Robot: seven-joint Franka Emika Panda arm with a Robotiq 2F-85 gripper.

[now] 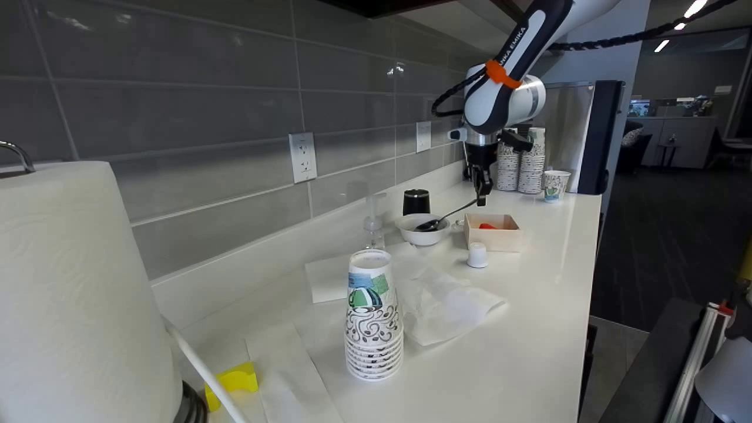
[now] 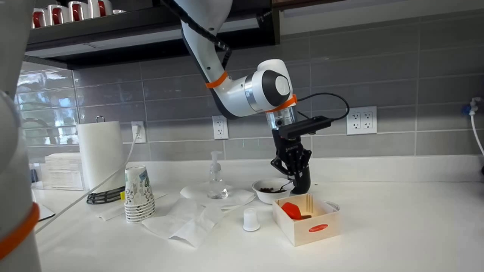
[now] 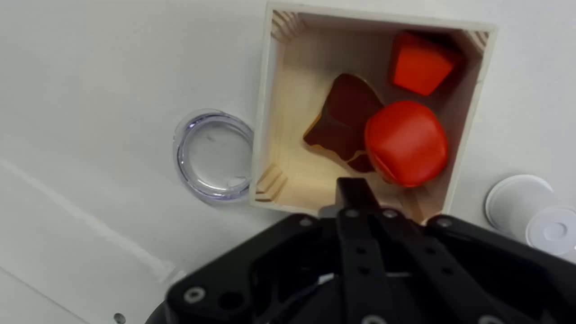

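Observation:
My gripper (image 1: 482,200) is shut with its fingertips at the upper end of a thin dark spoon (image 1: 461,208), which slants down into a white bowl (image 1: 421,238). The spoon's dark head rests in the bowl. Dark bits lie inside the bowl (image 2: 267,197) in exterior view 2, where the gripper (image 2: 297,177) hangs over its right side. From the wrist, the closed fingers (image 3: 353,194) overlap the near edge of a pale wooden box (image 3: 261,129); the spoon's grip between them is hidden there.
Inside the box are a red round piece (image 3: 410,143), a red block (image 3: 421,67) and a brown piece (image 3: 345,116). A clear lid (image 3: 213,156) and white pod (image 2: 250,220) flank it. A black cup (image 1: 416,202) stands behind the bowl; stacked cups (image 1: 373,317) stand nearer.

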